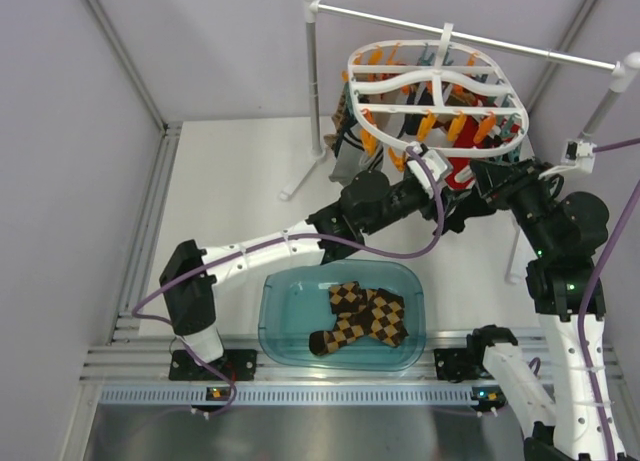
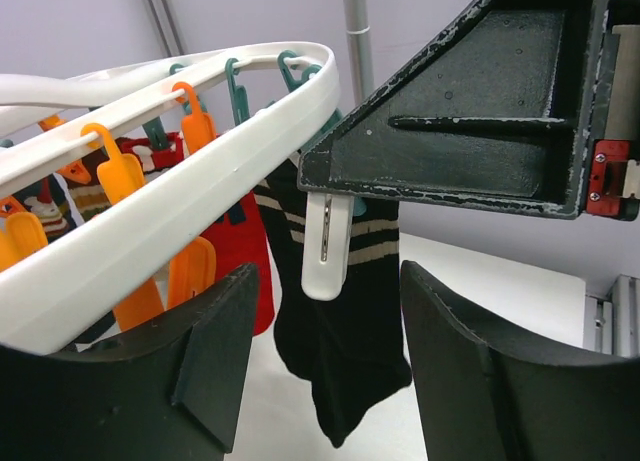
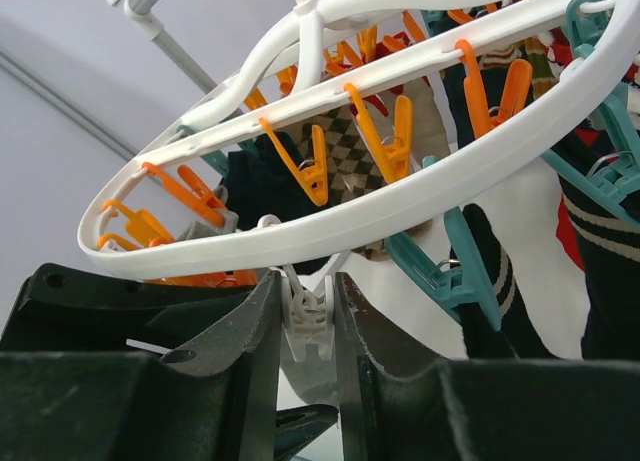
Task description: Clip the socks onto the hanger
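A white oval hanger (image 1: 435, 93) with orange and teal clips hangs from the rail. My right gripper is at its rim, shut on a white clip (image 3: 306, 326). That white clip (image 2: 326, 246) also shows below the right gripper's dark finger in the left wrist view. My left gripper faces it with fingers apart, and nothing shows held between them. Beyond hangs a black sock (image 2: 350, 321) with pale stripes, below a teal clip. Checkered socks (image 1: 370, 316) lie in the teal bin (image 1: 285, 351).
Other socks, among them a red one (image 2: 240, 243), hang crowded under the hanger. The stand's left post (image 1: 313, 86) and foot are beside it. White table (image 1: 230, 201) left of the hanger is clear.
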